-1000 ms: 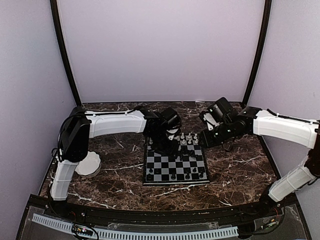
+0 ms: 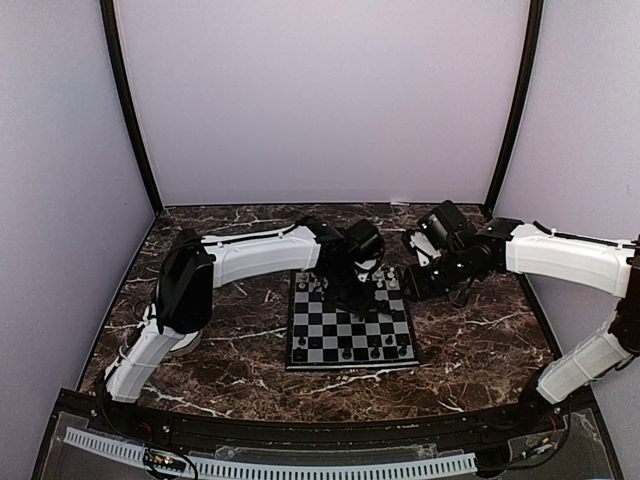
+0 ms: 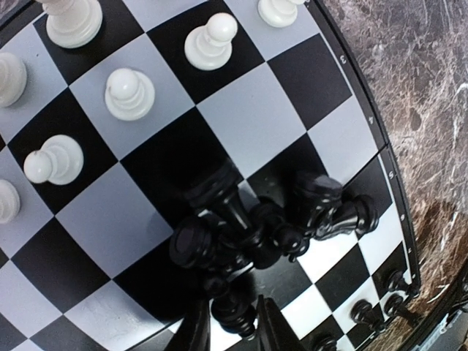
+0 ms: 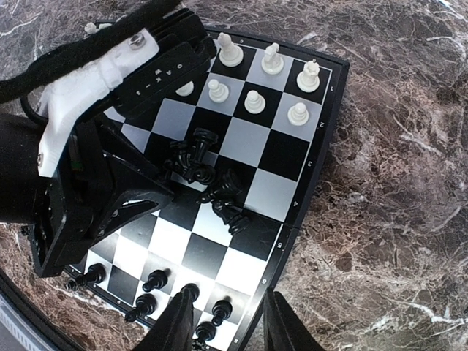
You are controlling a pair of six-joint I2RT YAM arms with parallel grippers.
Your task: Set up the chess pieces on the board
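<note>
The chessboard (image 2: 330, 335) holds white pieces along the far rows, such as a white pawn (image 3: 129, 93) and a white rook (image 4: 308, 77). Toppled black pieces (image 4: 201, 150) lie heaped mid-board, and other black pieces (image 4: 146, 303) stand along the near rows. My left gripper hangs over the board beside the heap, part open, low over a black piece (image 3: 230, 307); whether it touches that piece is unclear. My right gripper is open above the board's right edge, with nothing between its fingers.
A white round container (image 2: 183, 343) sits on the left, partly behind the left arm. The marble table (image 2: 470, 350) is clear right of the board and in front of it.
Over the last second my left arm has moved right across the board, covering more of the middle and far squares. The right arm shifted slightly down.
</note>
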